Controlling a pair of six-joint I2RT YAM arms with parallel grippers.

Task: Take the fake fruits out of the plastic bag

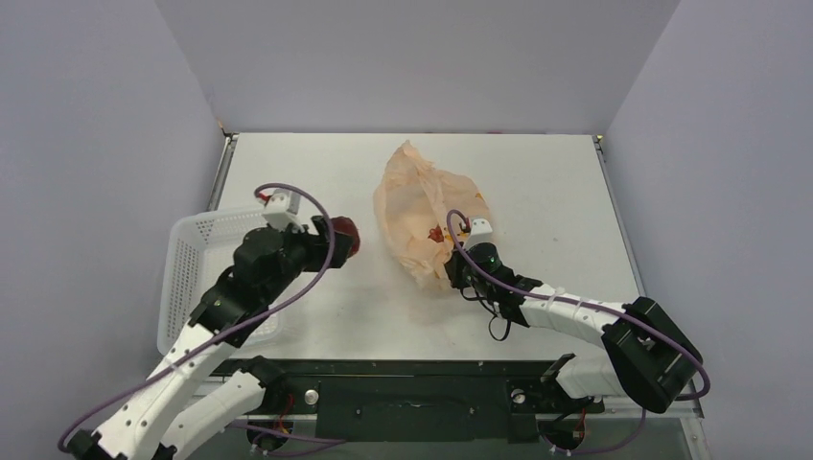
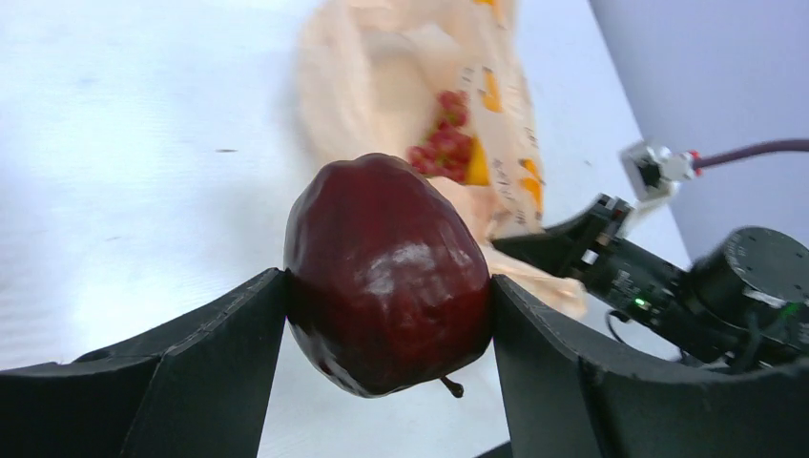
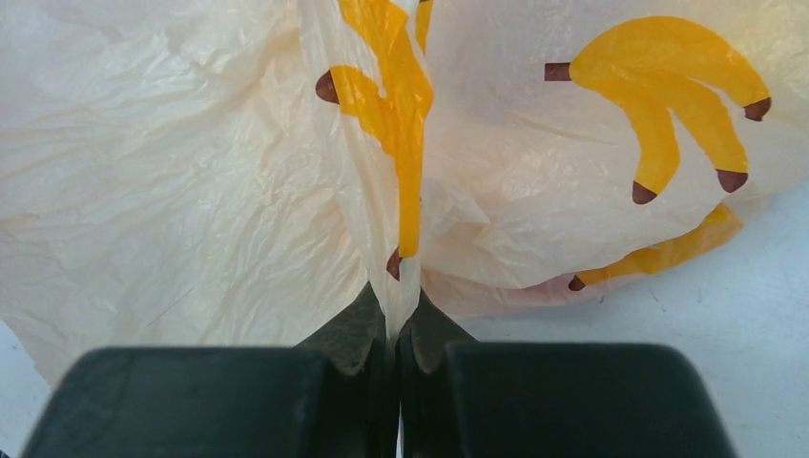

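A dark red apple-like fruit (image 2: 386,277) is clamped between the fingers of my left gripper. In the top view this fruit (image 1: 347,236) hangs over the table, left of the bag and clear of it. The peach-coloured plastic bag (image 1: 408,206) lies with its mouth turned left. My right gripper is shut on a pinched fold of the bag (image 3: 611,162), which has printed bananas. Inside the bag, the left wrist view shows red grapes (image 2: 446,145) and part of a yellow fruit (image 2: 477,165).
A white perforated basket (image 1: 187,273) stands at the table's left, partly covered by my left arm; its contents are mostly hidden. Bare white tabletop (image 1: 316,172) lies behind the left arm, and more is free at the right.
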